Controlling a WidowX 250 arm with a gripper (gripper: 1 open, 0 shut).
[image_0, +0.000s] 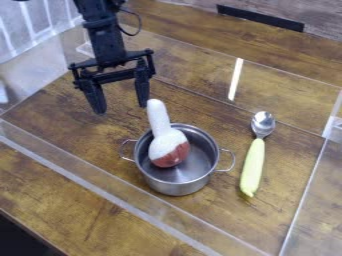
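Note:
My gripper (115, 92), a black arm with two fingers, is open above the wooden table at the upper left, with nothing between its fingers. Below and right of it is a metal pot (198, 174) with two side handles. A white-handled object (158, 116) with a red-and-white round head rests in the pot, its handle over the far rim. To the right lies a spoon (251, 166) with a pale yellow handle and metal bowl.
A white strip (235, 79) lies on the wood behind the spoon. The table's left and front areas are clear. A clear edge or panel runs along the right side.

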